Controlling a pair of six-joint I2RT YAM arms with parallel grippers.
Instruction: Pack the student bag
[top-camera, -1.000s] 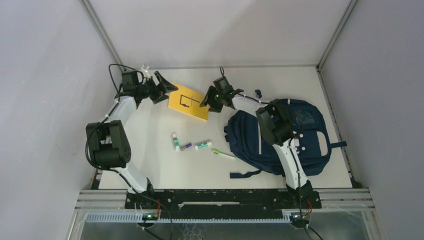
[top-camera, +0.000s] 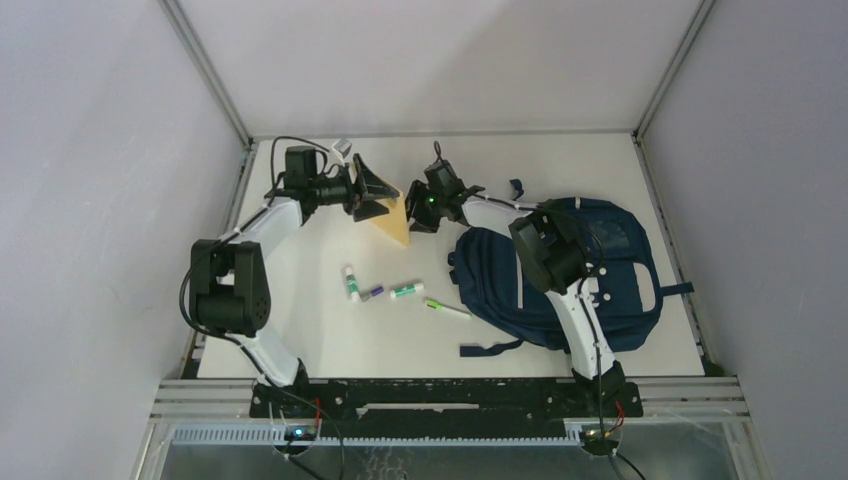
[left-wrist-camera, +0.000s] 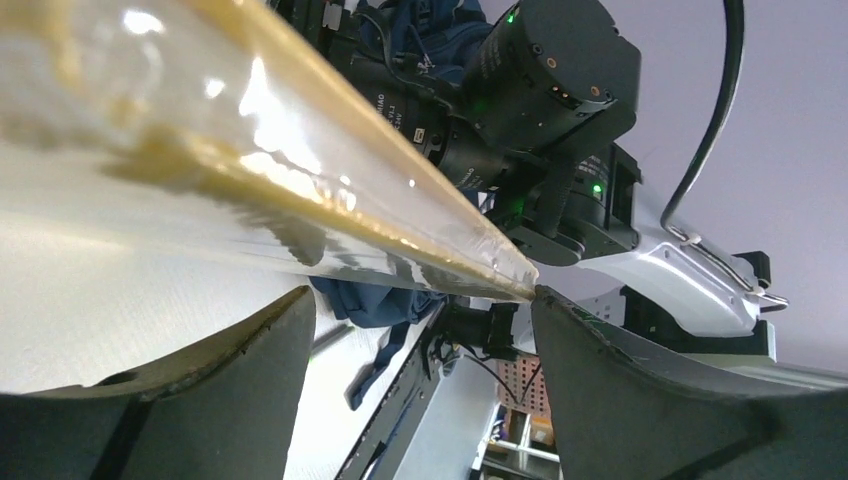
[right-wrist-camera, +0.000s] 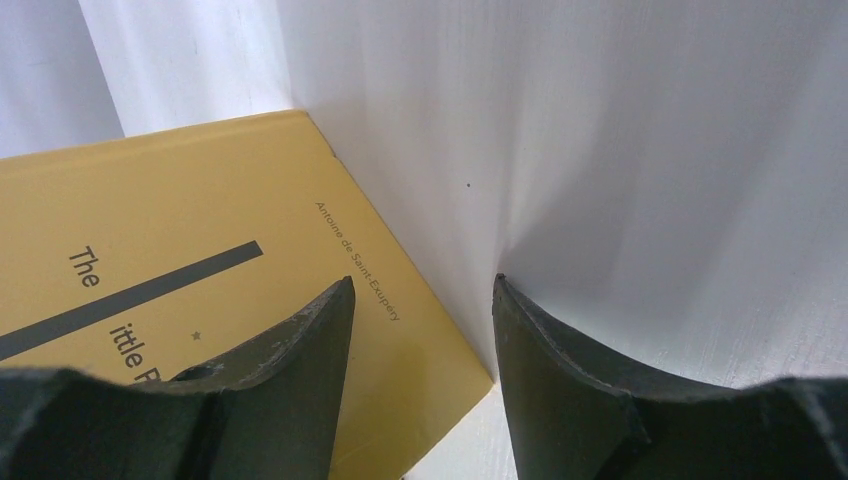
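A yellow book (top-camera: 392, 222), "The Little Prince" on its cover (right-wrist-camera: 170, 210), is raised on edge between the two grippers. My left gripper (top-camera: 365, 188) is over its left part; in the left wrist view its fingers (left-wrist-camera: 210, 390) stand apart beneath the book's glossy edge (left-wrist-camera: 400, 210), which reaches the right fingertip. My right gripper (top-camera: 418, 210) is at the book's right end, fingers apart, the book's corner beside and behind the left finger (right-wrist-camera: 280, 400) in the right wrist view. The dark blue bag (top-camera: 490, 280) lies at the right.
Glue sticks (top-camera: 407, 290) (top-camera: 352, 285), a small purple item (top-camera: 375, 292) and a green marker (top-camera: 445, 308) lie in the lower middle. The table (top-camera: 300, 330) is clear at the front left.
The book has gone from lying flat to standing tilted on edge. My left gripper has moved right over it; the right has shifted slightly.
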